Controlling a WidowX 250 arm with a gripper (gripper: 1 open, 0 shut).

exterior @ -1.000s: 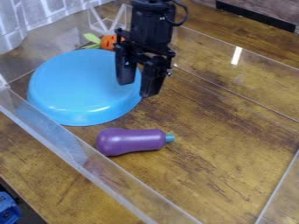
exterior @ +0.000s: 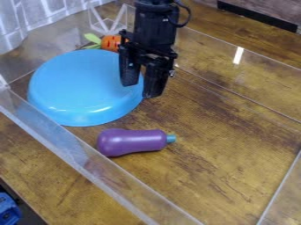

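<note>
The black gripper (exterior: 137, 81) hangs down from the top centre, its fingers over the right part of a blue round disc (exterior: 80, 88), which rests on the wooden table. Whether anything is between the fingers is hard to tell. Below the disc lies a purple eggplant-like toy (exterior: 132, 141) with a teal tip. Behind the disc is an orange object with green leaves (exterior: 111, 41), partly hidden by the arm.
Clear walls (exterior: 70, 149) border the wooden table on the left and right. The table's middle right (exterior: 223, 114) is bare. A small blue object (exterior: 6, 212) sits outside at the bottom left.
</note>
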